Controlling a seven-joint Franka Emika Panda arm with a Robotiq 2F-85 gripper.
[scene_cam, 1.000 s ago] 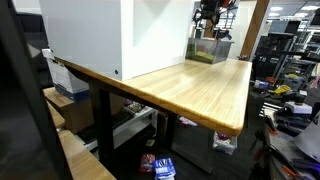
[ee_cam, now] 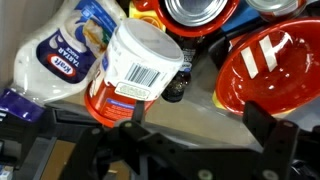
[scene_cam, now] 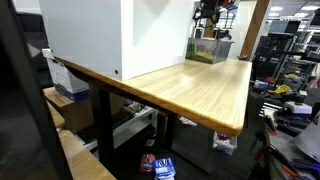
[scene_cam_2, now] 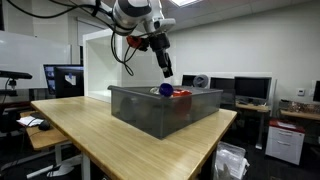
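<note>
My gripper is open above the grey bin, its two dark fingers wide apart and nothing held between them. A white-lidded jar with a barcode label lies beyond the left finger. Beside it is a Kraft bottle with a blue label. A red dish sits past the right finger, with a striped marking on it. In exterior view 2 the gripper points down over the grey bin, where a purple round item shows at the rim.
Several cans, one of them a red-rimmed can, crowd the top of the wrist view. The bin stands on a wooden table whose left part is bare. A white panel rises along the table in exterior view 1.
</note>
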